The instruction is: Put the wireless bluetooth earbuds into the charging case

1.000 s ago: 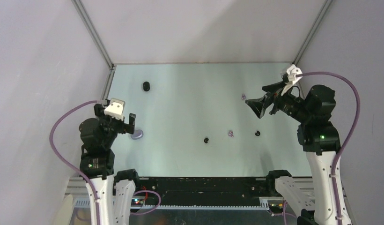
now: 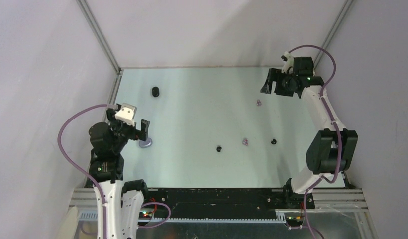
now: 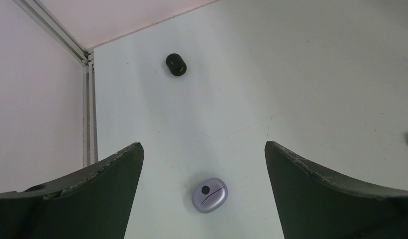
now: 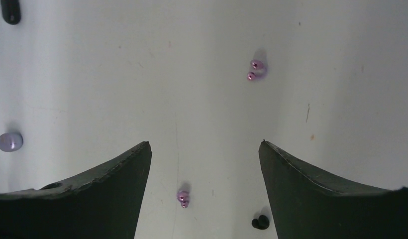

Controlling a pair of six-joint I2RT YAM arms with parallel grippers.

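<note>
A glossy purple case [image 3: 210, 195] lies on the left of the table, with a black case [image 3: 176, 64] farther back. In the top view, purple earbuds [image 2: 258, 102] lie on the right side of the table, along with black earbuds [image 2: 219, 149]. My left gripper is open above the table near the purple case, nothing between its fingers. Over the back right, my right gripper has its fingers apart and empty. The right wrist view also catches both cases at its left edge.
Pale walls and metal rails border the white table [image 2: 202, 109] at the back and sides. Its middle is bare between the cases and the earbuds. A dark strip [image 2: 217, 199] runs along the front edge.
My right arm has swung toward the back of the table and turned its gripper downward. The left gripper has shifted slightly to the right. Cases and earbuds lie where they were.
</note>
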